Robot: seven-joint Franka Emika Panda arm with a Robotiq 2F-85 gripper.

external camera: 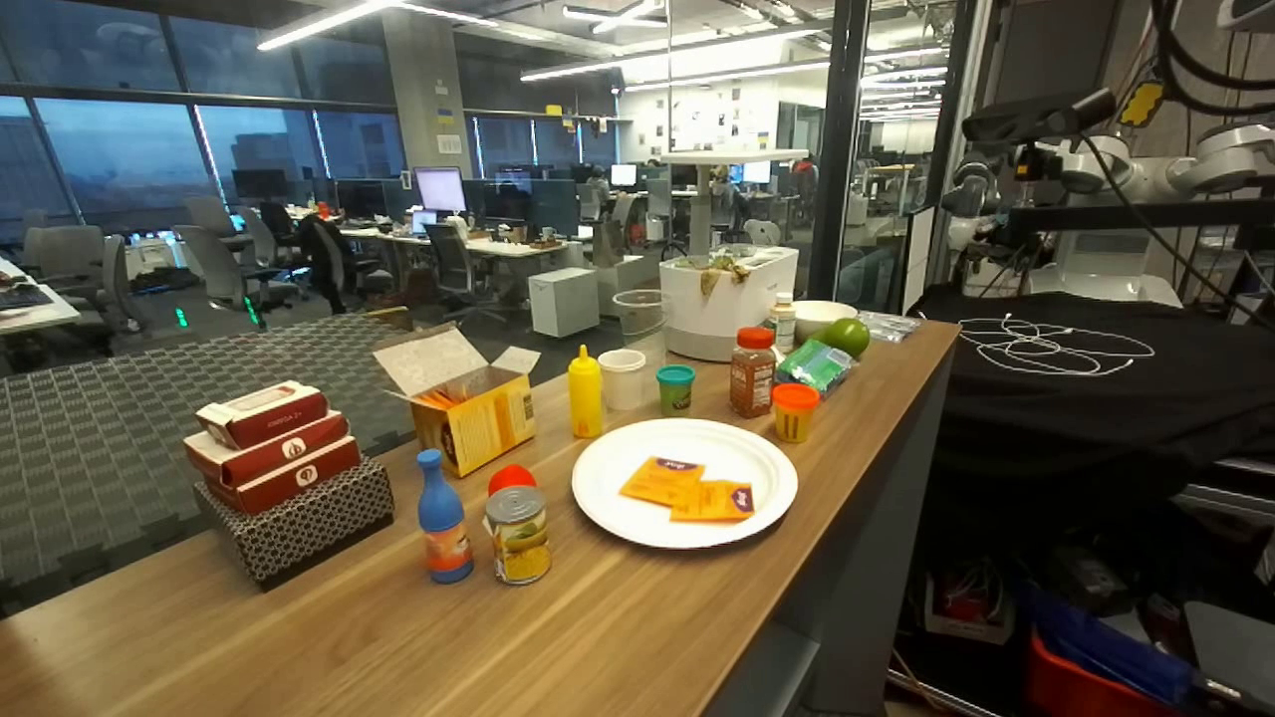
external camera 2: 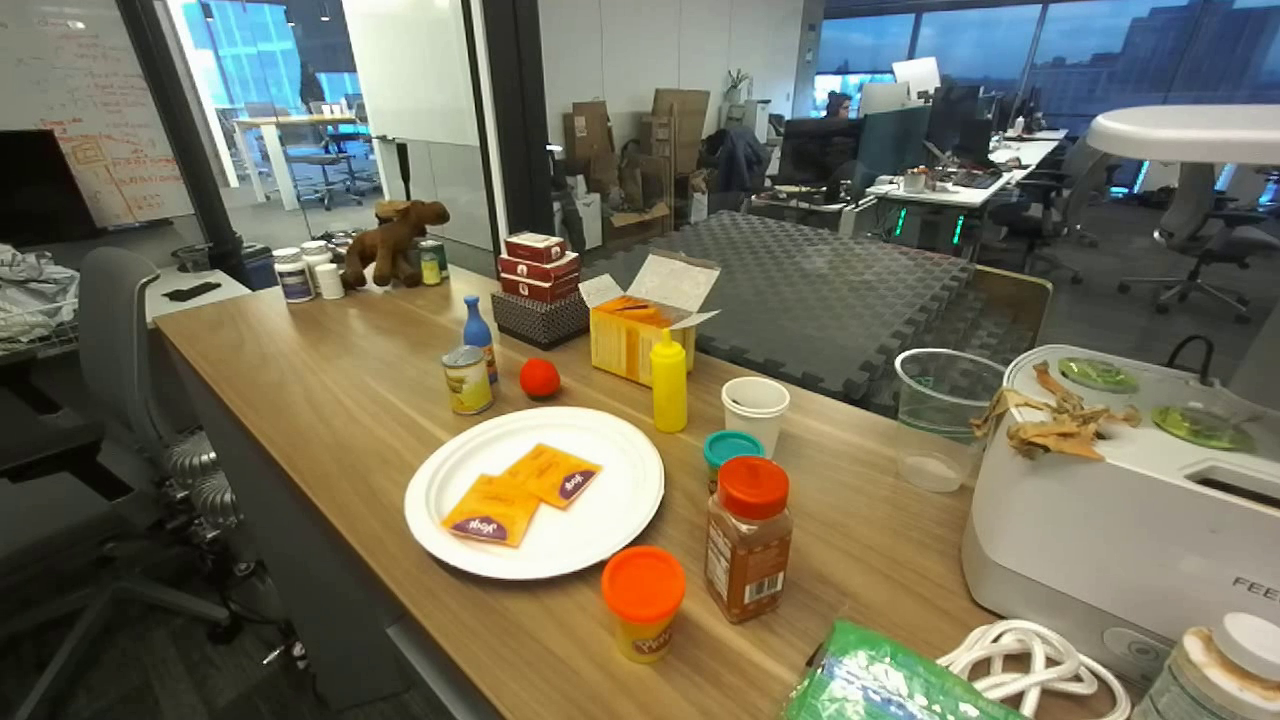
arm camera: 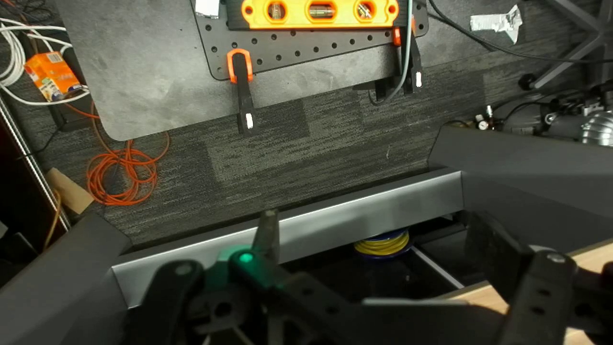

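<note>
Wide apart stand the fingers of my open gripper in the wrist view, with nothing held between them. It is away from the tabletop items, over the desk's side and floor; neither exterior view shows it. Two orange tea packets (external camera 2: 491,509) lie overlapping on a white plate (external camera 2: 614,516). Behind the plate is an open yellow box (external camera: 492,423) with orange packets inside. A blue bottle (external camera: 442,526), a can (external camera: 519,544) and a red ball (external camera 2: 540,378) are grouped beside the plate. The yellow squeeze bottle (external camera 2: 669,384) stands upright near the box.
Around the plate's other side are a teal-lidded tub (external camera: 675,389), a spice jar (external camera: 752,376) and an orange-lidded tub (external camera 2: 643,600). Red boxes (external camera: 275,444) are stacked on a patterned box. The wooden desk's near end (external camera: 299,645) is clear. A metal shelf edge (arm camera: 368,213) runs below my gripper.
</note>
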